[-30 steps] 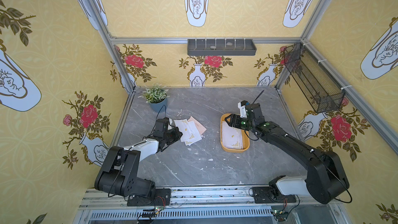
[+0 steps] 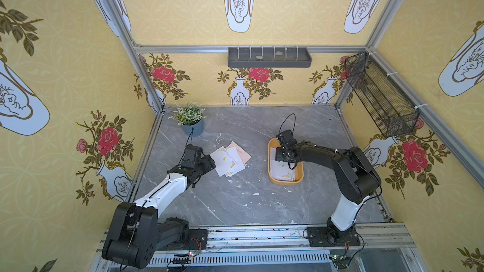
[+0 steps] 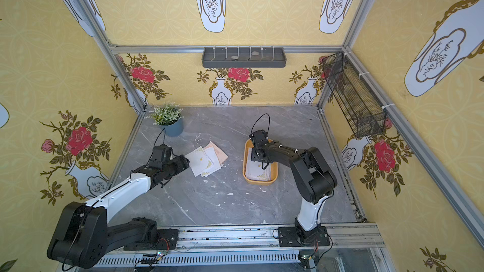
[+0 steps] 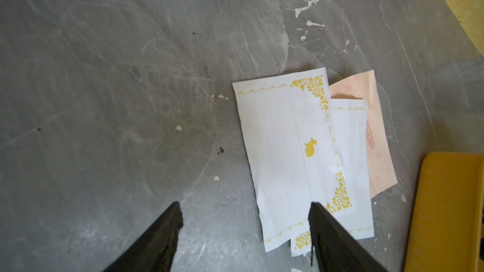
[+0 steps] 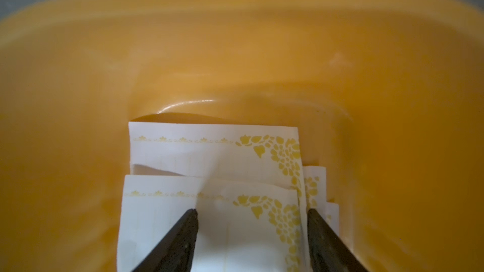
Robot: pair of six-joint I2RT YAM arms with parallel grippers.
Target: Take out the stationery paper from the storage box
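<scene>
A yellow plastic storage box (image 2: 300,173) holds a stack of white stationery paper with gold borders (image 5: 211,151). My right gripper is down inside it over the stack, fingers apart, one over the top sheet and one by its right edge. On the table left of the box lie white sheets (image 4: 277,161) and a pink sheet (image 4: 378,156), loosely overlapped. My left gripper hangs open above the table at the near left of those sheets.
A potted plant (image 2: 193,129) stands at the back left. A mesh basket (image 2: 383,95) hangs on the right wall, a grey rack (image 2: 269,62) on the back wall. The table's front middle is clear.
My right arm has swung inward and lowered its gripper into the box. My left arm has drawn back slightly to the left from the loose sheets.
</scene>
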